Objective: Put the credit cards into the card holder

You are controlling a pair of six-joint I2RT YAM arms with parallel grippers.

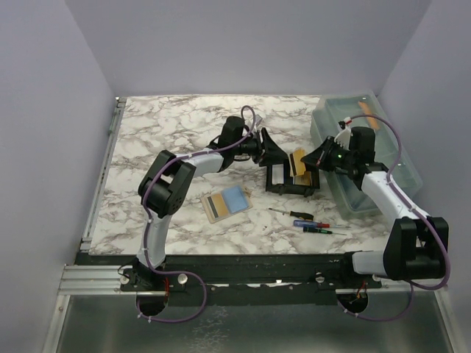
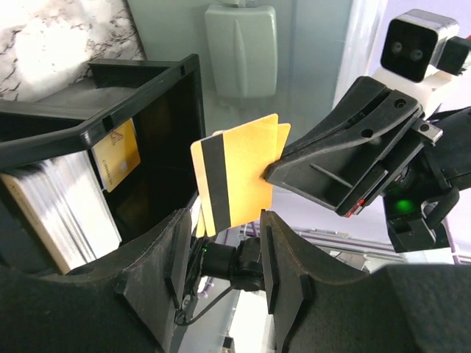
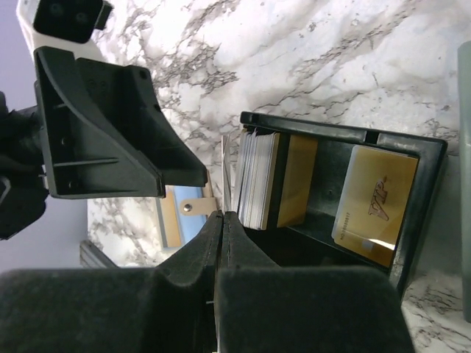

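A gold card with a black stripe is upright above the black box, clasped at one edge by my shut right gripper. A second gold edge shows behind it; I cannot tell whether that is another card. The right wrist view shows the card's thin edge rising from the fingertips. My left gripper is open, its fingers on either side of the card's lower part and apart from it as far as I can see. The card holder, blue with a tan striped side, lies flat on the table to the left.
The black box holds white cards and more gold cards. Several screwdrivers lie in front of it. A greenish clear bin stands at right. Left of the card holder the marble table is mostly bare.
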